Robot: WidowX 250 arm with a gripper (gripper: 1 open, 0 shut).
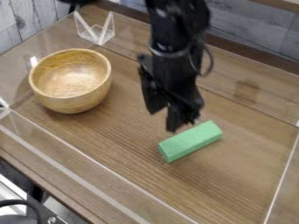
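Note:
A black robot arm reaches down from the top centre to my gripper (173, 107), which is motion-blurred but stands open, its dark fingers spread above the table. A mint-green block (190, 140) lies on the wooden table below and to the right of the gripper, with nothing over it. A tan bowl (70, 92) sits at the left, apart from both.
The wooden table (105, 166) is clear at the front and right. A small white wire-like object (96, 31) stands at the back left. The table's edges show at the left and right.

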